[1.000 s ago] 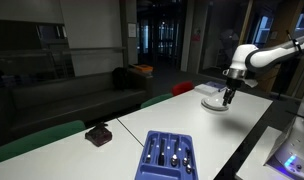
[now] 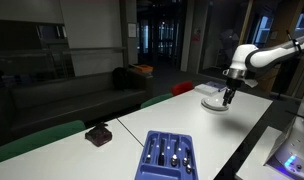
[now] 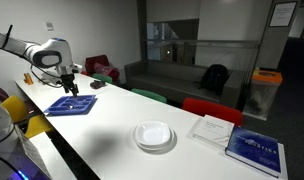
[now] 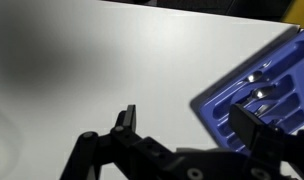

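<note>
My gripper is open above the white table, with nothing between its fingers. In the wrist view the blue cutlery tray (image 4: 204, 100) lies to the right, partly behind one finger, and several metal utensils (image 4: 260, 93) rest in its compartments. Exterior view 1 has the tray (image 2: 142, 172) at the front of the table, with the gripper (image 2: 228, 98) well off to its right. White plates or bowls (image 3: 153, 134), stacked, stand mid-table in exterior view 2. Only a pale curved edge of something round shows at the wrist view's left border.
A dark object (image 2: 98, 135) sits at the table's left side. Beyond the stacked dishes lie a white box (image 3: 212, 129) and a blue book or box (image 3: 242, 150). Green and red chairs (image 3: 207, 109) line the far edge. Much of the middle table is bare.
</note>
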